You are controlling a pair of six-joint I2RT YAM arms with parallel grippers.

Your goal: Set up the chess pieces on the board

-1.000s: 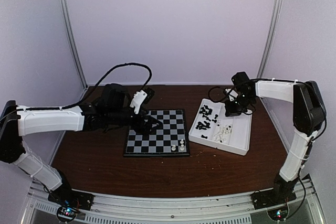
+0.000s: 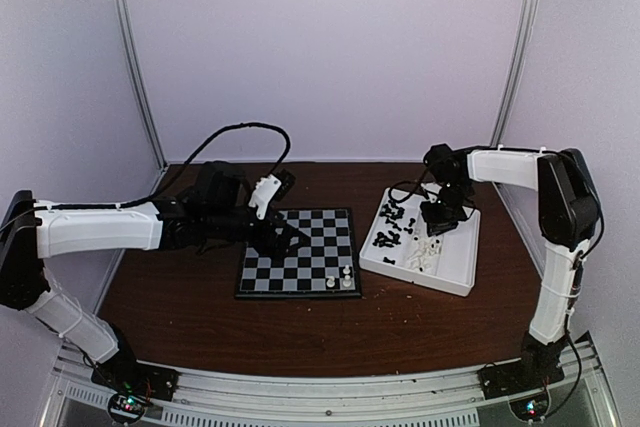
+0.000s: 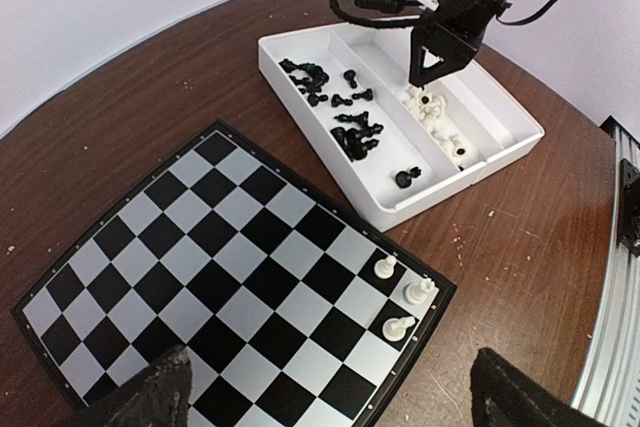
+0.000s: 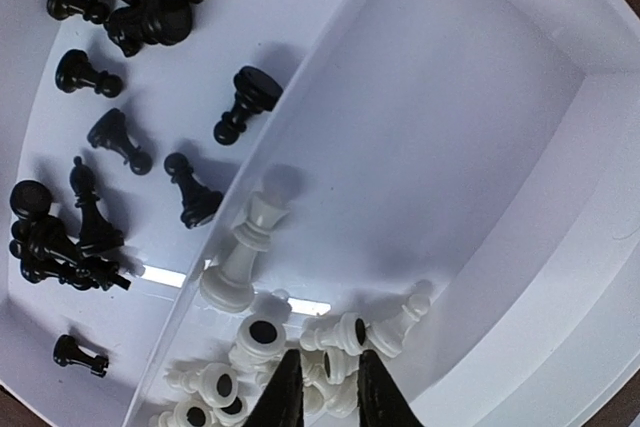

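Note:
Three white pieces stand upright in one corner of the chessboard (image 3: 240, 209): a small piece (image 3: 385, 267), a rook-like piece (image 3: 418, 292) and another piece (image 3: 397, 329). Above the board, my left gripper is open and empty, its fingers wide apart. My right gripper is inside the white tray (image 2: 465, 285), over the heap of white pieces (image 4: 325, 362). A narrow gap parts its fingertips, and white pieces show behind them; none is clearly held. A tall white piece (image 4: 240, 252) lies against the divider. Black pieces (image 4: 95, 217) lie scattered in the other compartment.
The tray's divider (image 4: 300, 87) and raised walls stand close around the right gripper. The far part of the white pieces' compartment (image 4: 440, 97) is empty. Bare brown table (image 2: 300, 332) lies in front of the board.
My right arm has moved left and slightly forward over the tray, closer to the white pieces. The left arm has hardly moved, and the pieces on the board stand as before.

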